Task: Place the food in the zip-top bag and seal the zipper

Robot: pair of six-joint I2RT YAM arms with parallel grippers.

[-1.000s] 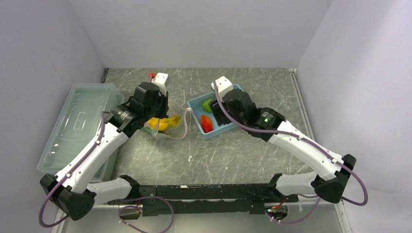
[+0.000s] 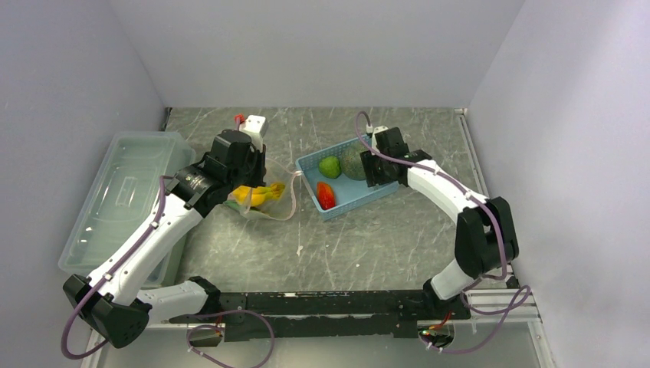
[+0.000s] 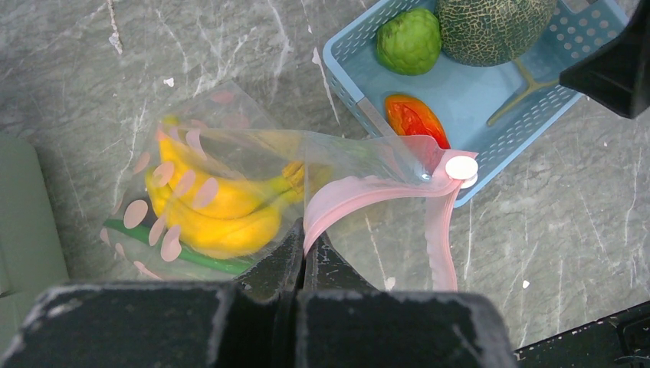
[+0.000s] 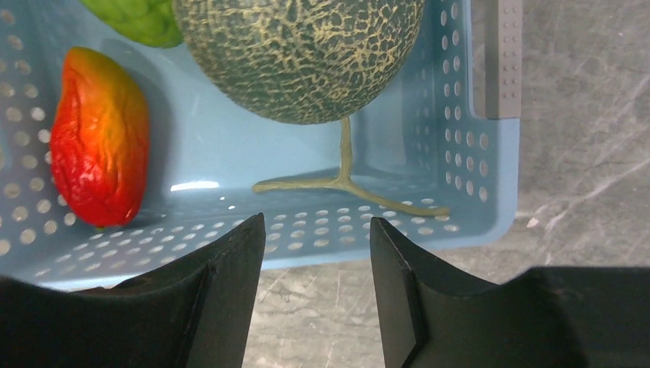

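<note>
The clear zip bag (image 3: 368, 161) lies open with yellow bananas (image 3: 222, 222) and something long and green inside. My left gripper is shut at the rim of its pink zipper. The blue basket (image 2: 352, 205) holds a red-orange pepper-like food (image 4: 100, 138), a bumpy green fruit (image 3: 408, 42), a netted melon (image 4: 299, 54) and a forked stem-like item (image 4: 345, 172). My right gripper is open over the basket's near side, beside the melon, with nothing between its fingers.
A lidded plastic container (image 2: 123, 192) stands at the left. The table (image 2: 345, 253) is clear in front of the basket, and walls bound it at the back and sides.
My right gripper has moved right and back over the basket, away from the pepper-like food toward the melon's end. The left arm and bag look unchanged.
</note>
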